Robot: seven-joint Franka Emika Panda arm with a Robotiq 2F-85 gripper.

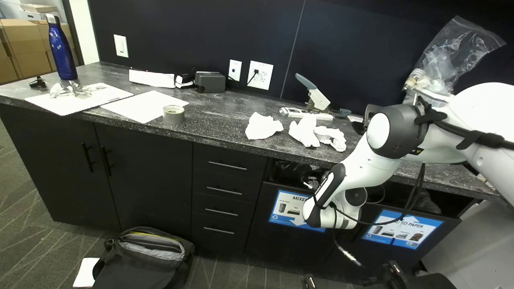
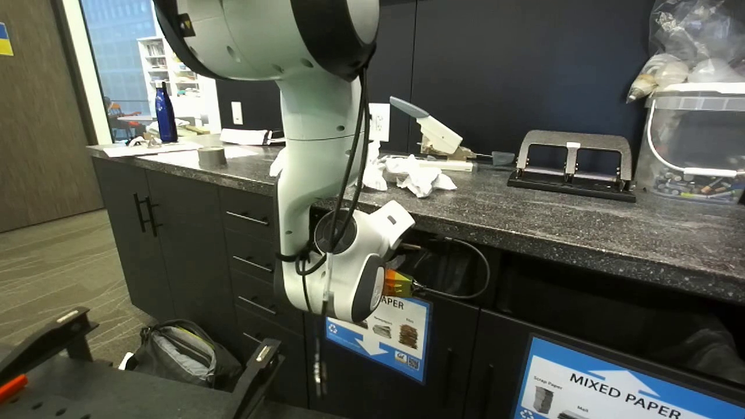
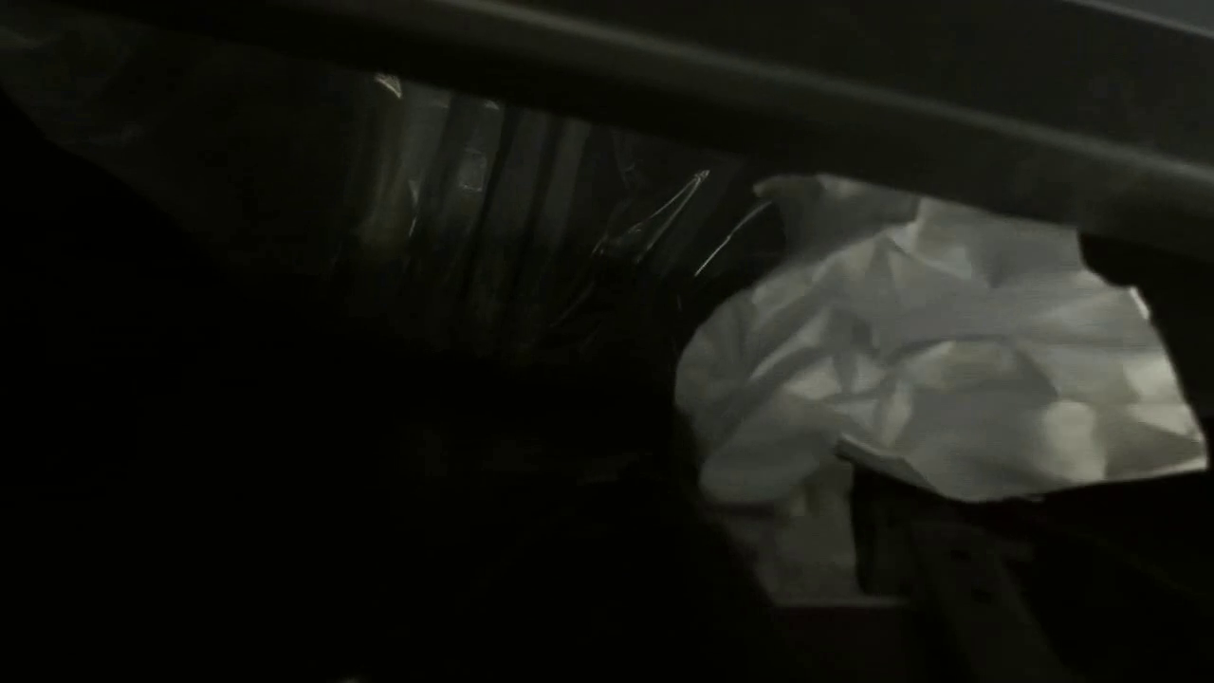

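A crumpled white paper (image 3: pixel 945 353) fills the right side of the dark wrist view, under a dark edge. My gripper (image 1: pixel 315 180) reaches into the left bin opening below the counter, mostly in shadow and behind the arm. Whether its fingers touch the paper cannot be made out. On the counter lie more crumpled white pieces, one on the left (image 1: pixel 263 126) and a bunched pair (image 1: pixel 315 132) on the right.
The counter edge (image 2: pixel 489 234) overhangs the bin openings, with paper-recycling signs (image 1: pixel 404 228) below. A stapler (image 1: pixel 315 98), tape roll (image 1: pixel 173 114), hole punch (image 2: pixel 573 164) and clear tub (image 2: pixel 691 146) stand on top. A bag (image 1: pixel 144 257) lies on the floor.
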